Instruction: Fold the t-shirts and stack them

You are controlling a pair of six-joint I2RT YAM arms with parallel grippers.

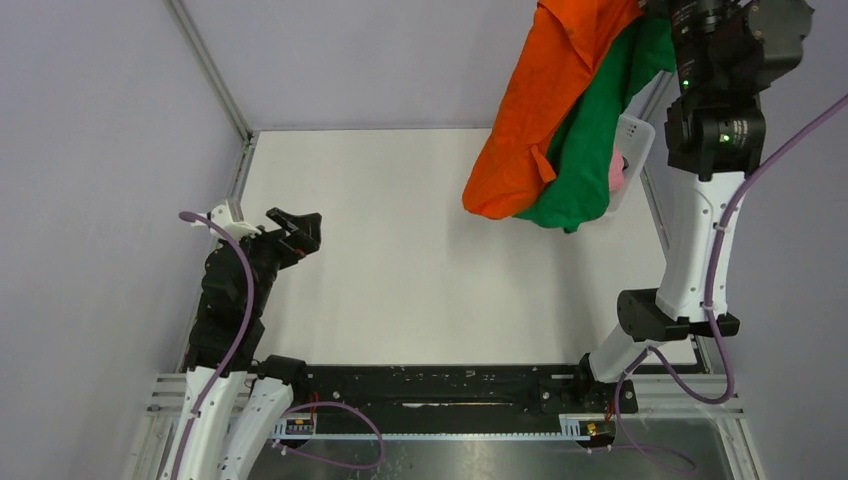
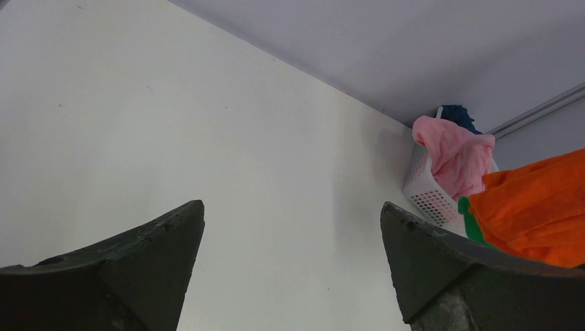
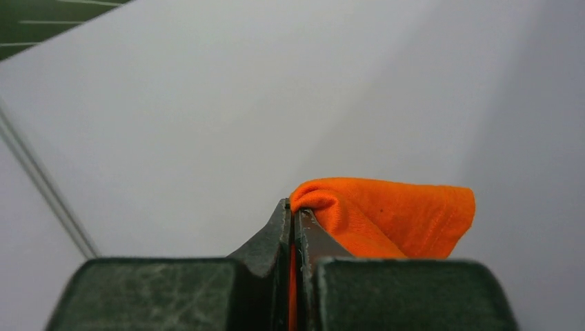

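An orange shirt (image 1: 545, 110) hangs high over the table's back right, pinched in my right gripper, which is shut on a fold of it. Beside and behind it a green cloth (image 1: 600, 135) hangs down too; whether the gripper holds that directly is hidden. Over the table's left side, my left gripper stands open with nothing between its fingers. A pink cloth (image 2: 459, 155) droops over the rim of the white basket at the back right corner, and a dark cloth (image 2: 459, 116) shows behind it.
The white basket (image 1: 635, 140) is partly hidden behind the hanging cloths. The white tabletop (image 1: 400, 240) is bare across its left and middle. Walls close in the back and both sides.
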